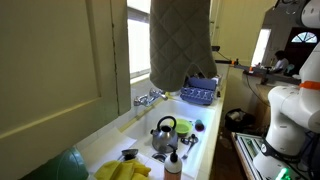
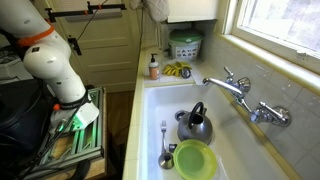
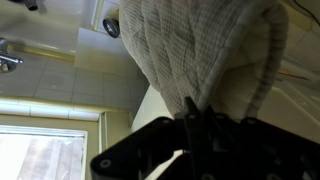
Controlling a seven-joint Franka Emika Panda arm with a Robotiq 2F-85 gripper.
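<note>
A grey-brown quilted cloth piece, like an oven mitt, hangs large at the top of exterior view 1. The wrist view has its stitched fabric close up, reaching into my gripper. The dark fingers are shut on this fabric, and its folds hide part of the fingers. A small part of the mitt shows at the top edge of exterior view 2. There the white arm rises on the left, with its gripper end out of view.
The white sink holds a kettle, a green bowl and utensils. A faucet reaches over it. On the counter are a soap bottle, a basket and a yellow cloth.
</note>
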